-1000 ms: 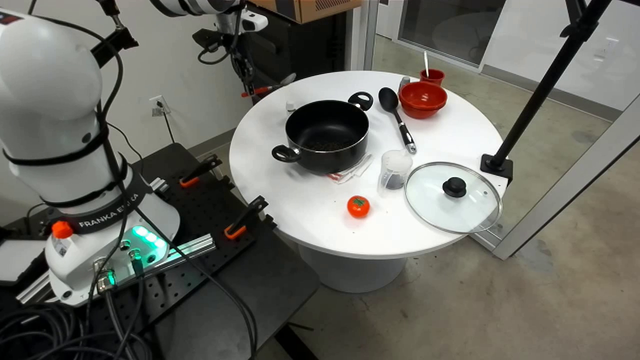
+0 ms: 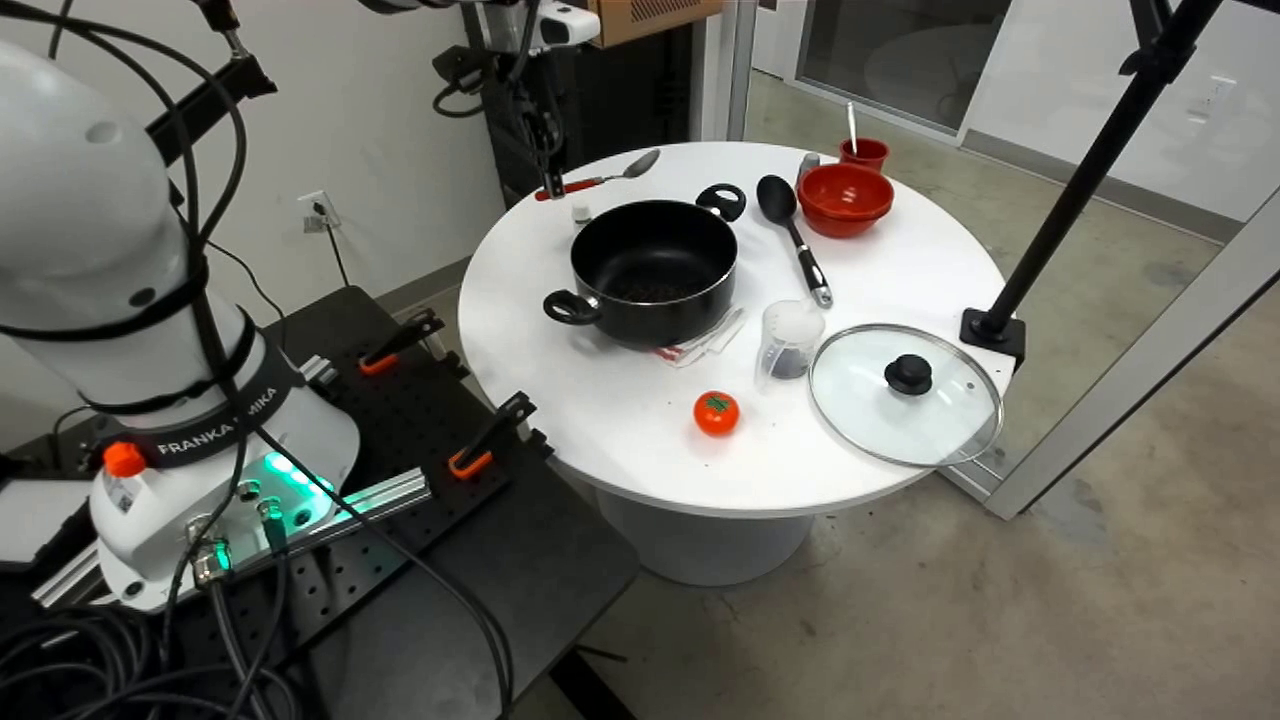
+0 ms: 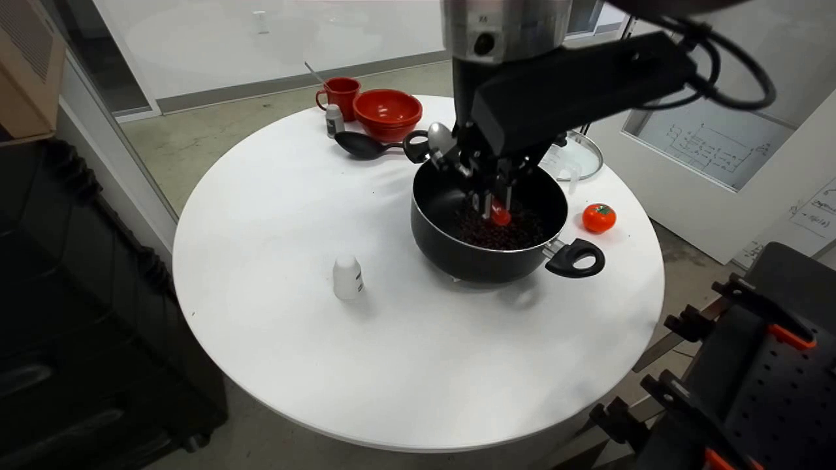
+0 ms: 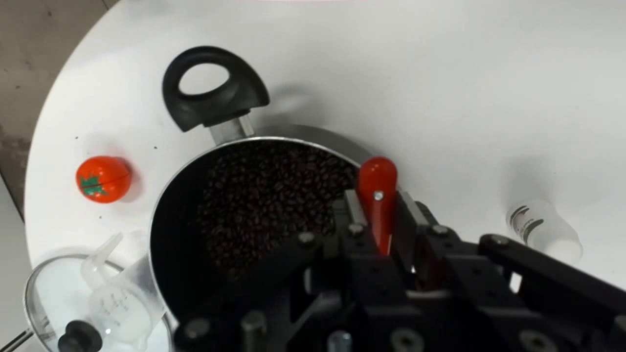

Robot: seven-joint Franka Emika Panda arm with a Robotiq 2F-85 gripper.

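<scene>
A metal spoon with a red handle (image 4: 377,193) is clamped in my gripper, which is shut on that handle. In exterior view 1 the spoon's bowl (image 2: 642,164) points away to the right, above the table, on the far side of the pot. The black pot (image 2: 654,270) stands on the table, and dark beans (image 4: 276,193) cover its bottom. In exterior view 2 the gripper (image 3: 494,205) overlaps the pot's opening, held in the air. The wrist view hides the spoon's bowl behind the fingers.
Around the pot are a tomato (image 2: 716,414), a clear measuring cup (image 2: 788,342), a glass lid (image 2: 906,394) and a black ladle (image 2: 794,240). Red bowls (image 2: 843,199) and a red mug (image 3: 340,95) stand at the edge. A white shaker (image 3: 347,277) has open table around it.
The gripper and its spoon have moved to the right in exterior view 1, from beyond the table's edge to over the table near the pot. The pot and other items have stayed put.
</scene>
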